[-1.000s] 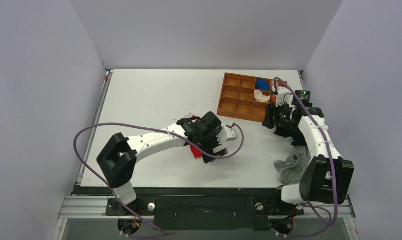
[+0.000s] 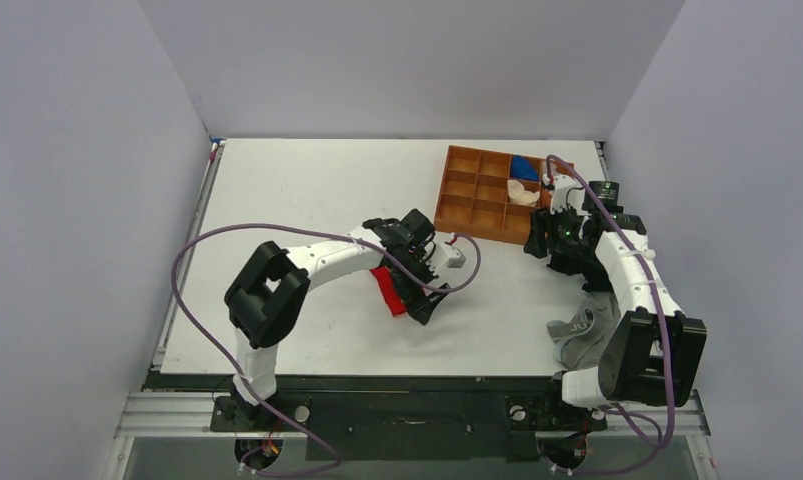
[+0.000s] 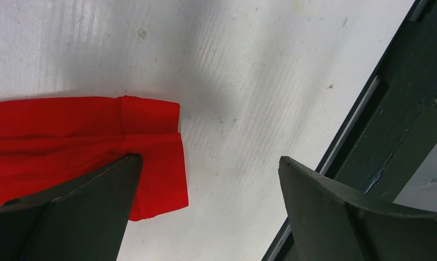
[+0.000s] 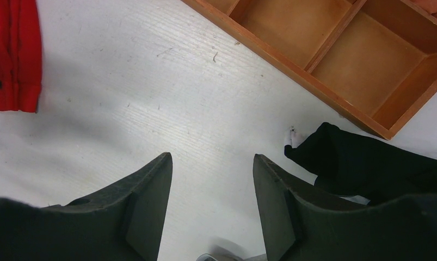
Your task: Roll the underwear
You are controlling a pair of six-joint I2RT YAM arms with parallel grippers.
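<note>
The red underwear (image 3: pixel 91 122) lies on the white table as a folded strip with a few lengthwise creases. From above, the left arm hides much of this red cloth (image 2: pixel 388 292). My left gripper is open over the underwear's end, one finger (image 3: pixel 85 204) above the red fabric and the other out over bare table. Nothing is between them. Off to the right, my right gripper stands apart from the underwear, its fingers spread over empty table with nothing held.
A wooden divided box (image 2: pixel 458 213) at the back right holds a blue cloth (image 2: pixel 523 168) and a cream cloth (image 2: pixel 522 193). Black cloth (image 4: pixel 363 163) lies near its corner, grey cloth (image 2: pixel 584 335) at the front right. The table's left half is mostly clear.
The left arm has shifted over the underwear, its elbow swinging right and its gripper moving slightly toward the back. In the top view, the right arm looks unmoved.
</note>
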